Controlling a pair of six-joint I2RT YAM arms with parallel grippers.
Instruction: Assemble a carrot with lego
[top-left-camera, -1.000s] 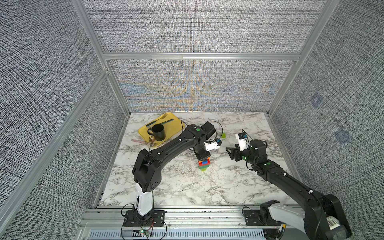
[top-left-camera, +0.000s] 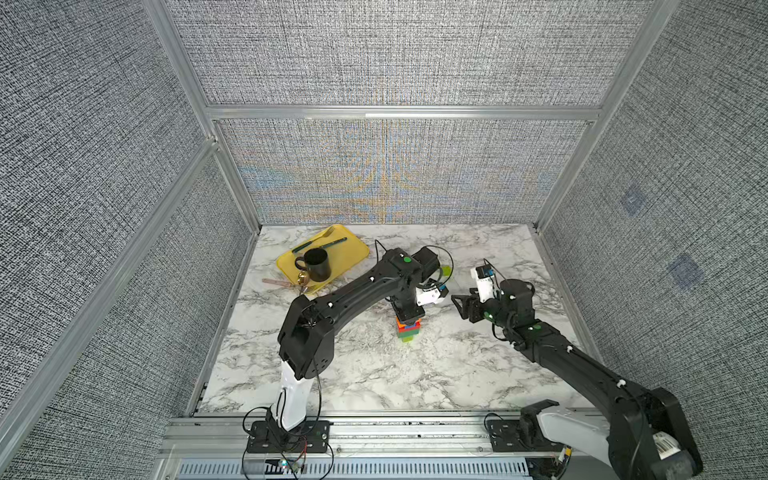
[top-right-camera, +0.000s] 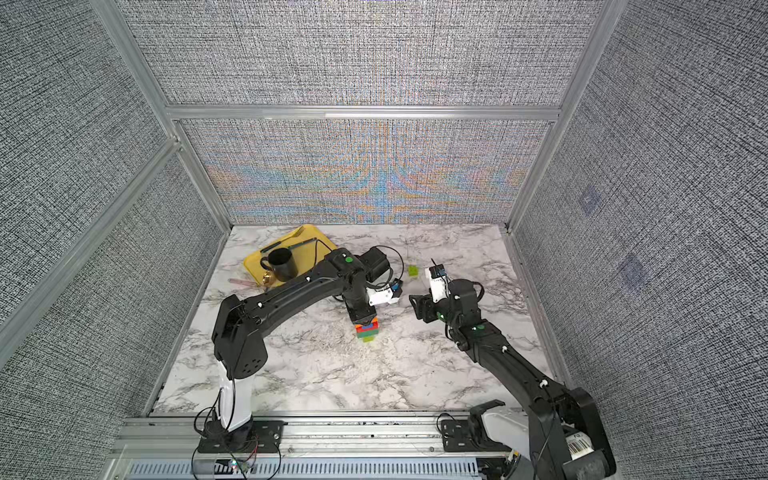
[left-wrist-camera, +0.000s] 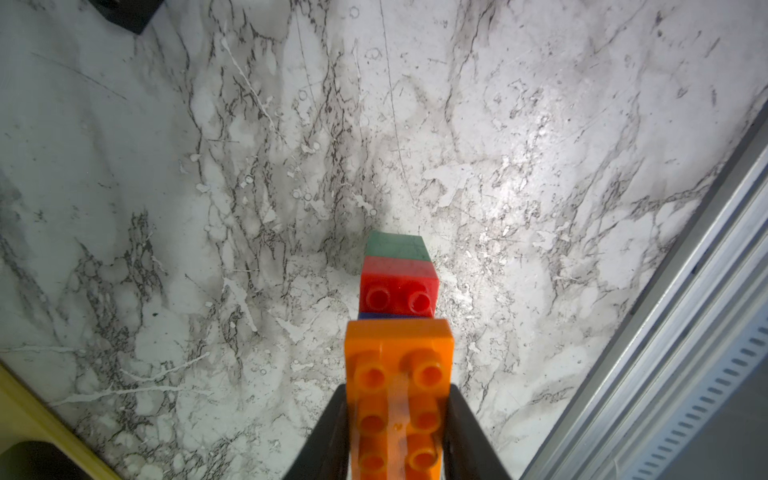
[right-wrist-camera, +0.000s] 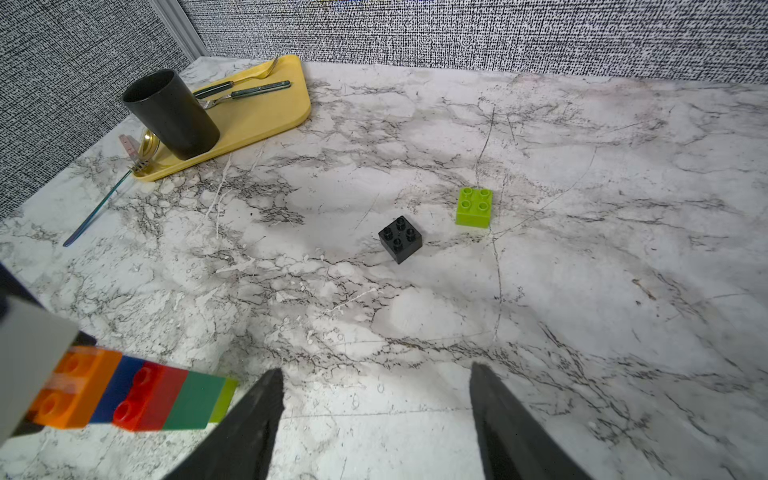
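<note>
My left gripper (top-left-camera: 409, 317) is shut on the orange brick (left-wrist-camera: 400, 400), one end of a joined stack. In the right wrist view the stack lies roughly horizontal: orange, blue brick (right-wrist-camera: 117, 389), red brick (right-wrist-camera: 162, 400), green brick (right-wrist-camera: 196, 401), and a thin lime piece (right-wrist-camera: 225, 400) at the free end. Whether it touches the table cannot be told. Off to the right, my right gripper stands open and empty. Loose on the table are a black four-stud brick (right-wrist-camera: 400, 240) and a lime four-stud brick (right-wrist-camera: 474, 209).
At the back left is a yellow tray (right-wrist-camera: 268, 112) with cutlery and a dark mug (right-wrist-camera: 170, 113). A fork (right-wrist-camera: 104, 204) rests on the table beside it. Marble table surface (right-wrist-camera: 600, 264) is bare on the right and along the front.
The left arm has shifted slightly right, and its gripper now covers more of the stack's upper end in the top left view. The right arm has stayed still.
</note>
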